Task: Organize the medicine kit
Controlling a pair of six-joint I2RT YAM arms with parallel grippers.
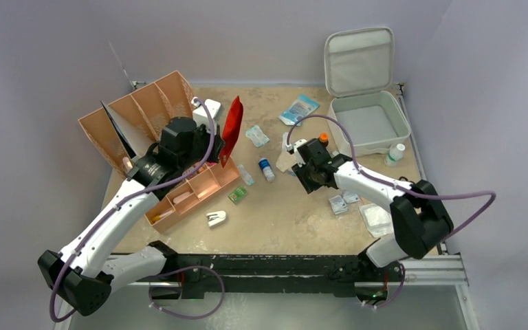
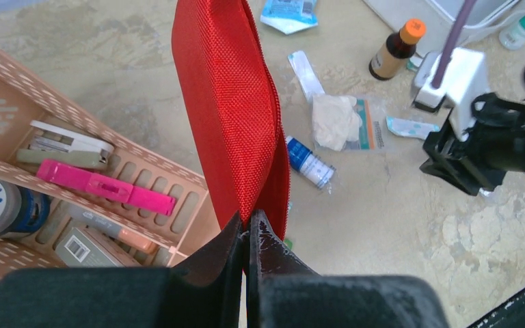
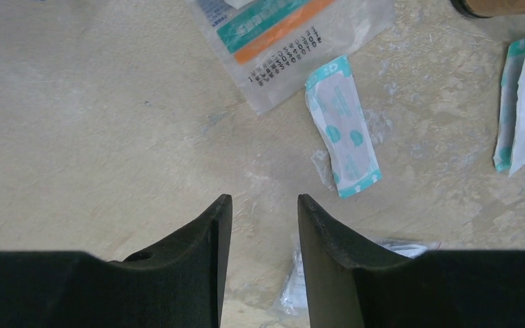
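A flat red pouch (image 2: pixel 232 109) stands up from my left gripper, which is shut on its lower edge. In the top view this red pouch (image 1: pixel 232 130) hangs over the right side of the peach divided organizer (image 1: pixel 206 182). Over the middle of the table my right gripper is part open, with only tabletop between its fingers. Ahead of it lie a teal-ended bandage packet (image 3: pixel 344 130) and a clear bag (image 3: pixel 280 48) with an orange stripe. A crinkly packet is partly hidden behind the right finger (image 3: pixel 311 232).
An open white case (image 1: pixel 370 124) stands at the back right, a white bottle (image 1: pixel 394 155) beside it. Blue-and-white tube (image 1: pixel 266 170), green box (image 1: pixel 237 194) and white stapler-like item (image 1: pixel 216 218) lie near the organizer. The front middle is clear.
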